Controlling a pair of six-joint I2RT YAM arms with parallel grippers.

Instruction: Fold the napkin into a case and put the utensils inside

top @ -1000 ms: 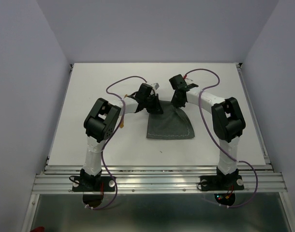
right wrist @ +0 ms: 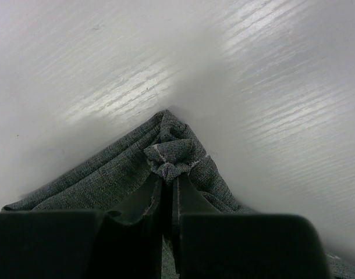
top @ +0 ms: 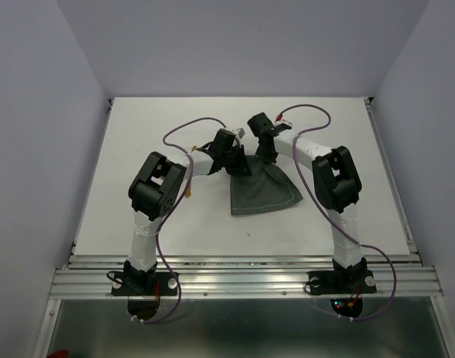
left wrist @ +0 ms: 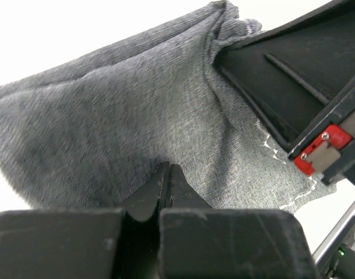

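Note:
A dark grey napkin (top: 261, 195) with white stitched edging lies mid-table; its upper edge is doubled over. My left gripper (top: 241, 170) rests at its upper left, shut, fingertips (left wrist: 176, 179) pressed on the cloth with nothing visible between them. My right gripper (top: 266, 160) is shut on a bunched fold of the napkin at the top edge, as the right wrist view (right wrist: 170, 195) shows. In the left wrist view the right gripper's black body fills the upper right beside that fold. Small orange items (top: 188, 192), perhaps utensils, are partly hidden under the left arm.
The white table (top: 138, 127) is clear around the napkin, apart from the items by the left arm. Both arms reach in from the front rail, their heads close together over the napkin.
My right gripper has moved leftward along the top of the napkin, and the napkin's lower right part has shifted slightly rightward. The left arm is almost unmoved.

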